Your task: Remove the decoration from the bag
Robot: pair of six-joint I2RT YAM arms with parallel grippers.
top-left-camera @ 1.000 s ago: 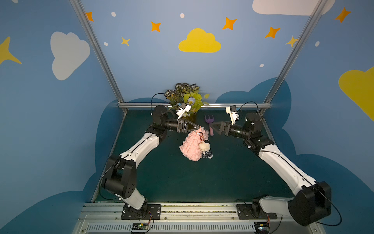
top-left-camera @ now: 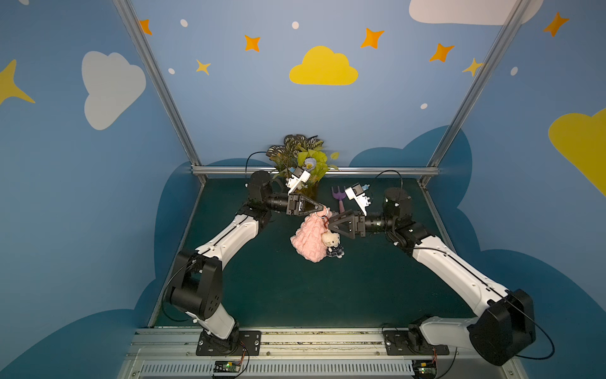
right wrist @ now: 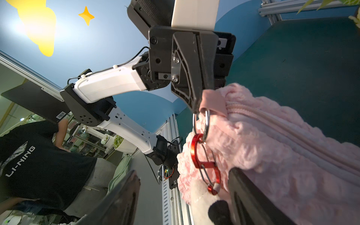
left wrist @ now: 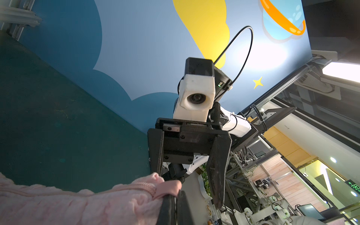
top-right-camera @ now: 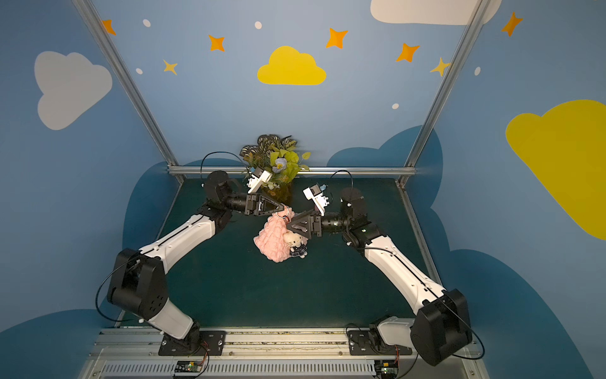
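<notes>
A pink fluffy bag (top-left-camera: 308, 238) lies mid-table with a small plush doll (top-left-camera: 333, 243) on its right side. In the right wrist view a red carabiner (right wrist: 195, 150) hangs from a metal ring (right wrist: 207, 120) at the bag's fabric tab (right wrist: 213, 101), above the plush's white head. My left gripper (top-left-camera: 321, 207) is shut at that tab end of the bag; whether the tab or ring is pinched is hard to tell. My right gripper is part open at the carabiner and plush, its fingers either side of them.
A plant (top-left-camera: 303, 158) stands at the back centre, with a purple toy fork (top-left-camera: 338, 195) to its right. The front and sides of the dark table (top-left-camera: 315, 293) are clear.
My right gripper has moved left and down onto the bag's tab end and plush. The left gripper has stayed in place.
</notes>
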